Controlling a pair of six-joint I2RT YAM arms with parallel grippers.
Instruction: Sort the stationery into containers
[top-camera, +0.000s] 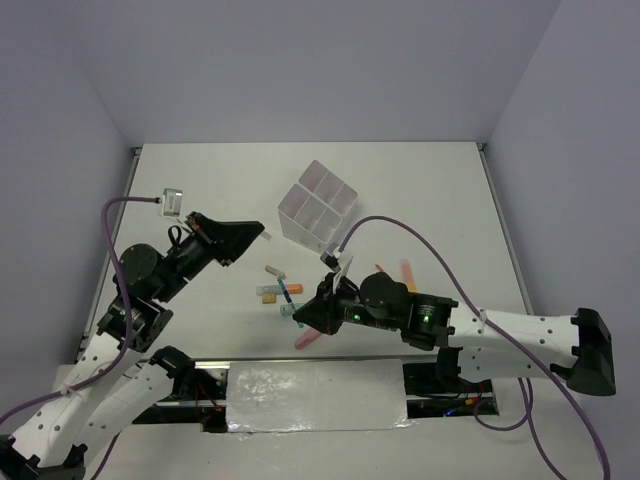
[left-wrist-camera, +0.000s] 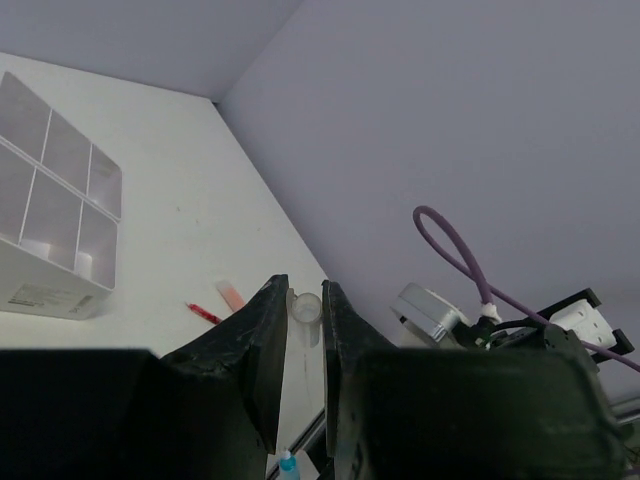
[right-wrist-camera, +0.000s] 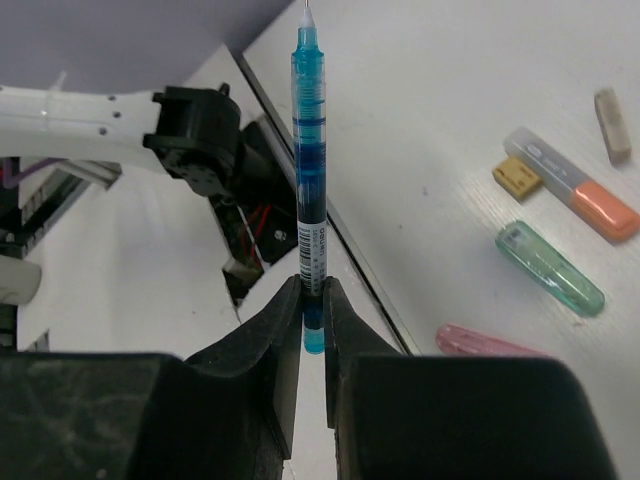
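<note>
A white compartment organizer (top-camera: 318, 205) stands at the back middle. My left gripper (top-camera: 260, 228) is raised left of it, shut on a pale cylindrical item (left-wrist-camera: 306, 312). My right gripper holds a blue pen (right-wrist-camera: 311, 160) upright in its view, at the front middle in the top view. Below lie a grey-orange item (right-wrist-camera: 590, 200), a small yellow block (right-wrist-camera: 517, 178), a pale eraser (right-wrist-camera: 612, 125), a green item (right-wrist-camera: 548, 265) and a pink item (right-wrist-camera: 480, 343).
A red pen (left-wrist-camera: 203, 312) and a pale orange item (left-wrist-camera: 228, 293) lie right of the organizer. The back right of the table (top-camera: 420, 180) is otherwise clear. Walls border it.
</note>
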